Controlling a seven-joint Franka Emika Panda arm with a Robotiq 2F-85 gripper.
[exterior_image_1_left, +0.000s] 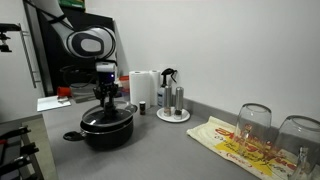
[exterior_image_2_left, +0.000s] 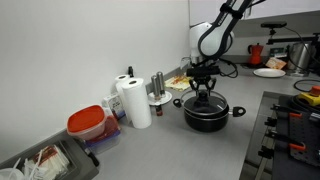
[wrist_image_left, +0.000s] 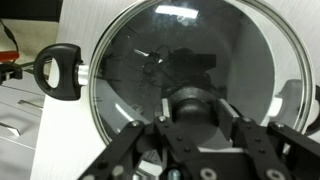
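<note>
A black pot with two loop handles stands on the grey table, seen in both exterior views. Over its mouth is a round glass lid with a metal rim and a dark central knob. My gripper comes down from above and is shut on that knob, one finger on each side in the wrist view. One pot handle shows beyond the lid's left edge there. Whether the lid touches the pot all the way round I cannot tell.
Two upturned glasses stand near a patterned yellow cloth at the right. Behind are a plate with bottles and a paper towel roll. Red-lidded containers and a dish rack lie left. The central table is clear.
</note>
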